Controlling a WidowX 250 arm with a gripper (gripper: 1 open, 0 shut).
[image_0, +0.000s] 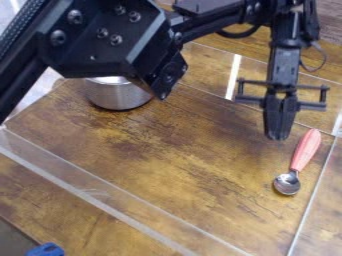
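Observation:
A spoon with a pink handle (305, 151) and a steel bowl end (286, 183) lies on the wooden table at the right. Just above and to the left of its handle is my black gripper (277, 131), pointing down, shut, with nothing seen between its fingers.
A steel pot (118, 94) stands at the upper left, partly behind my arm. A blue object (44, 249) lies at the bottom left corner. The middle of the wooden table (147, 170) is bare, crossed by pale tape lines.

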